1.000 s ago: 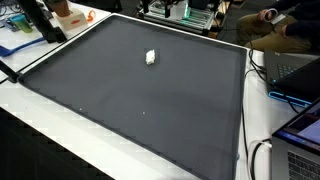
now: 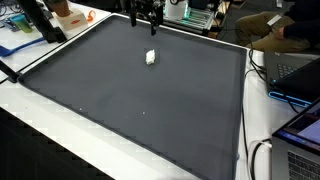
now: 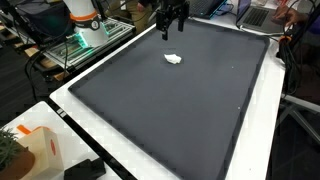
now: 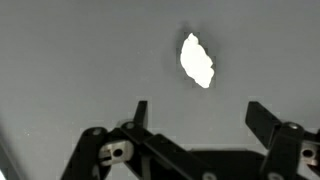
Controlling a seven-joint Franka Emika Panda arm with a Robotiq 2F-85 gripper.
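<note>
A small crumpled white thing point(image 2: 150, 57), perhaps paper or cloth, lies by itself on the dark grey mat point(image 2: 130, 105), toward the arm's side. In the second exterior view the white thing point(image 3: 173, 58) sits just in front of my gripper point(image 3: 174, 34), which hangs above the mat. From the wrist camera, the white thing point(image 4: 197, 61) shows as a narrow bright shape ahead of my gripper. The two black fingers point(image 4: 262, 122) stand wide apart, with only bare mat between them.
Laptops point(image 2: 296, 80) stand along the right side in the first exterior view. A potted plant point(image 3: 12, 158) and boxes occupy the near left corner in the second exterior view. Most of the mat is clear.
My gripper has come into view at the top of the first exterior view, moving in over the mat's edge toward the white thing. The white thing has stayed put.
</note>
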